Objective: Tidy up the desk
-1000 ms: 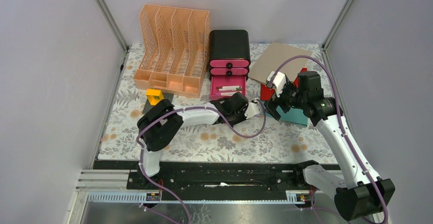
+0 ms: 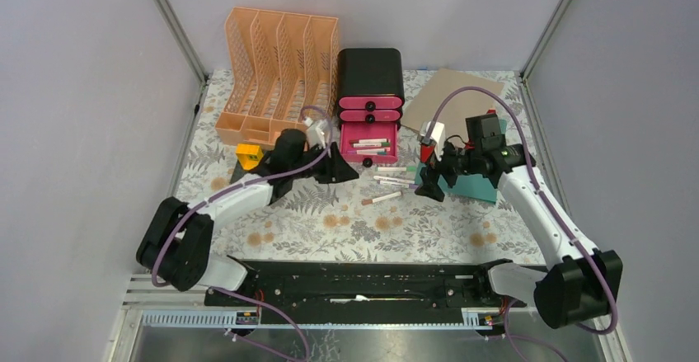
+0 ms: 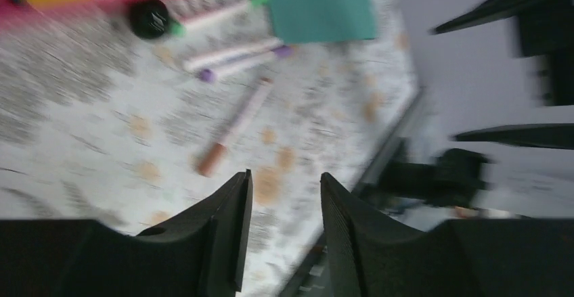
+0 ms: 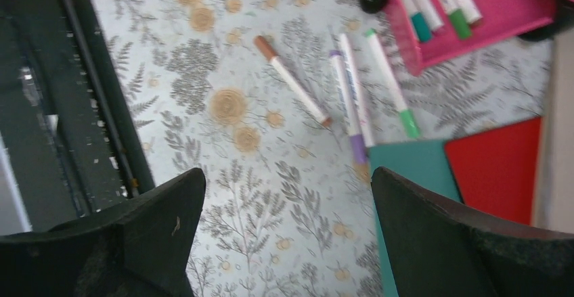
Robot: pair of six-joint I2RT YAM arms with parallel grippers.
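Note:
A pink drawer (image 2: pixel 357 131) holding several markers is pulled out of the black drawer unit (image 2: pixel 368 73). Several markers lie loose before it: a brown-capped one (image 4: pixel 293 82), a purple-capped one (image 4: pixel 345 97), a white one beside it and a green-capped one (image 4: pixel 387 74). My left gripper (image 2: pixel 342 172) hangs left of these markers, its fingers apart in the left wrist view with nothing between them. My right gripper (image 2: pixel 430 185) is open and empty above the markers' right end, by the teal folder (image 2: pixel 474 189).
An orange file organizer (image 2: pixel 272 65) stands at the back left, with a yellow object (image 2: pixel 250 155) before it. A red folder (image 4: pixel 493 168) and beige board (image 2: pixel 449 94) lie at the right. The front middle of the desk is clear.
My left arm has drawn up and leftward, uncovering the loose markers and drawer front. My right arm has shifted slightly left and forward.

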